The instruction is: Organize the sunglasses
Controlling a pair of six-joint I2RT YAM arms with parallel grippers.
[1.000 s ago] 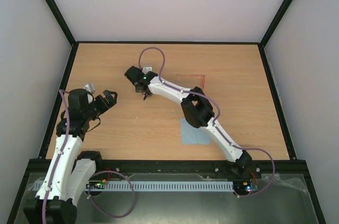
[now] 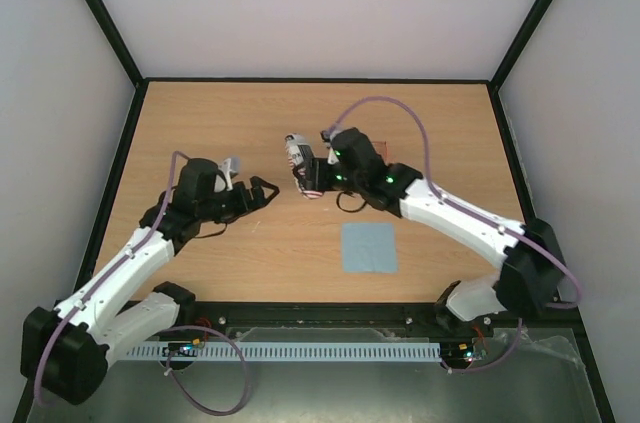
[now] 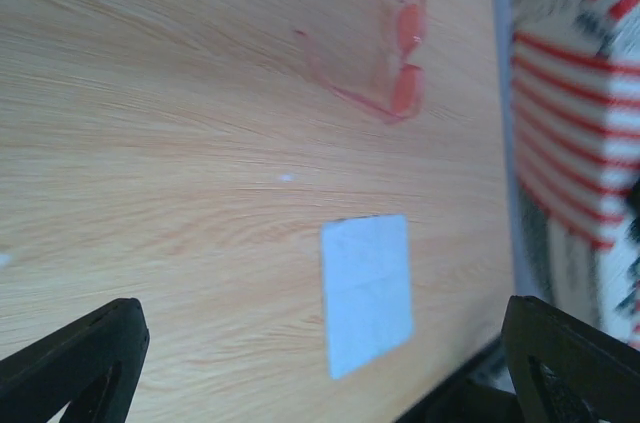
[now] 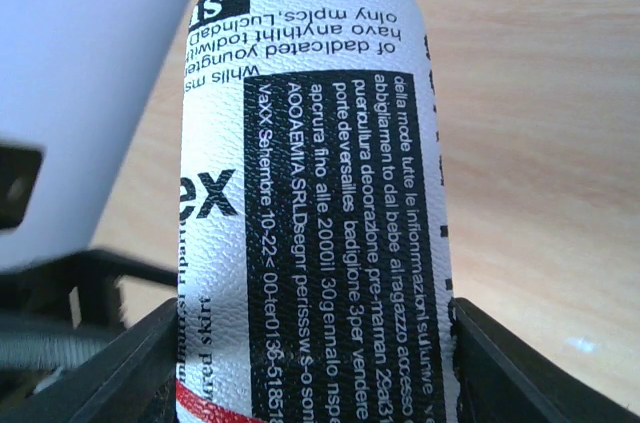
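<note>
A glasses case [image 4: 330,193] with black-and-white print and red stripes is held in my right gripper, whose fingers press on its two sides. From above, the case [image 2: 302,165] hangs over the middle of the table, left of the right arm. My left gripper [image 2: 270,193] is open to the left of the case, nothing between its fingers; in the left wrist view the striped case [image 3: 575,133] fills the right edge. Clear pinkish sunglasses [image 3: 408,61] rest on the table; in the top view the right arm mostly hides them. A light blue cloth [image 2: 369,247] lies flat near the front.
The wooden table [image 2: 220,108] is bare at the back and left. Both grippers are close together over its middle. Dark frame bars and white walls bound the workspace.
My right gripper has come up and rightward from the table with the case now visible in it. The left arm has moved right, toward the case, its gripper still open.
</note>
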